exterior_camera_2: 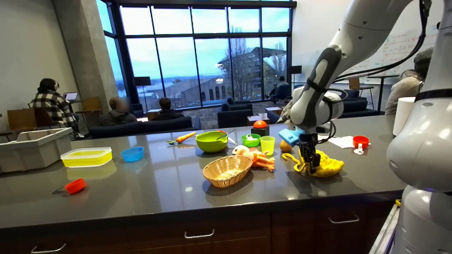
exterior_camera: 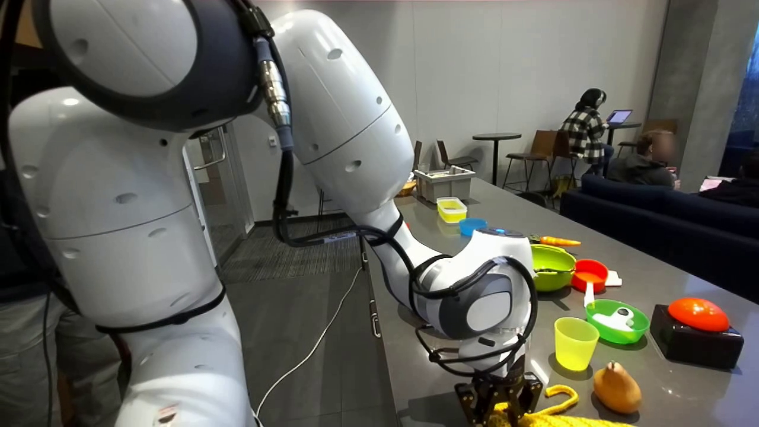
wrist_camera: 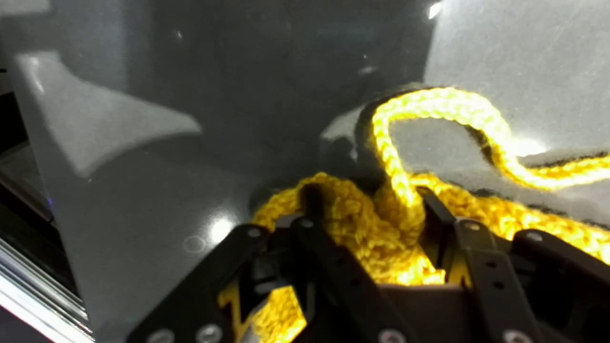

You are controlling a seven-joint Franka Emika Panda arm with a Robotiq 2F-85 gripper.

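A yellow knitted cloth (exterior_camera_2: pixel 329 165) lies bunched on the dark counter beneath my gripper (exterior_camera_2: pixel 312 163), its thin cord curling off to one side. In the wrist view the gripper stands part open, with its fingers (wrist_camera: pixel 334 251) apart. A fold of the yellow knit (wrist_camera: pixel 354 220) sits between them, and the cord (wrist_camera: pixel 446 105) loops away past the far fingertip. Whether both fingers touch the fold cannot be told. From exterior view 1, yellow shows between the spread fingers of the gripper (exterior_camera: pixel 500 411); the frame's lower edge cuts off most of the cloth.
Close by stand a pear (exterior_camera: pixel 616 388), a yellow-green cup (exterior_camera: pixel 575 344) and a red button on a black box (exterior_camera: pixel 695 333). A doll (exterior_camera_2: pixel 256 157) and a wicker basket (exterior_camera_2: pixel 227 171) lie left of the cloth in exterior view 2. The front left counter is mostly clear.
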